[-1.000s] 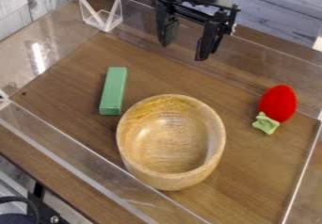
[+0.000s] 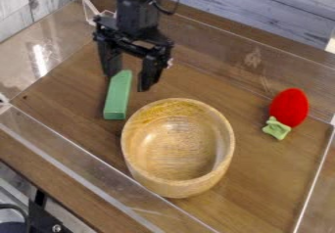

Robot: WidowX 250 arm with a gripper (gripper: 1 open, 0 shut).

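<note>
A green rectangular block [image 2: 117, 100] lies on the wooden surface at the left. My black gripper [image 2: 128, 69] hangs open just over the block's upper end, its two fingers apart; whether they touch the block I cannot tell. A large tan bowl [image 2: 177, 163] stands in the lower middle. At the right lies a red strawberry-like object [image 2: 289, 107] with a pale green top.
Clear rails or walls edge the wooden tray [image 2: 236, 70] on the left, front and right. The upper middle and right of the surface are otherwise free.
My gripper has moved left and toward the front, from the upper middle to over the green block. The objects on the surface have stayed in place.
</note>
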